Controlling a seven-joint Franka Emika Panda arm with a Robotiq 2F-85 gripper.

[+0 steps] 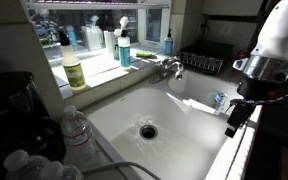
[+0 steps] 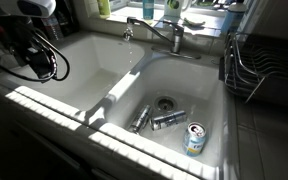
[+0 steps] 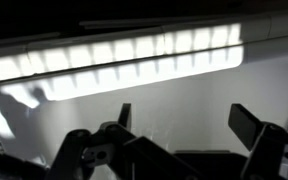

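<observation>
My gripper hangs over the front rim of the double sink, its two dark fingers wide apart with nothing between them. In exterior view 1 the gripper is at the right, above the white basin. Exterior view 2 shows three cans in the other basin: a blue and white can standing upright, and two silvery cans, one lying by the drain and another lying to its left. No can shows between my fingers.
The faucet rises behind the divider. A dish rack stands beside the can basin. Bottles, including a yellow one, line the sill, and clear plastic bottles stand on the counter. The basin under my gripper looks empty.
</observation>
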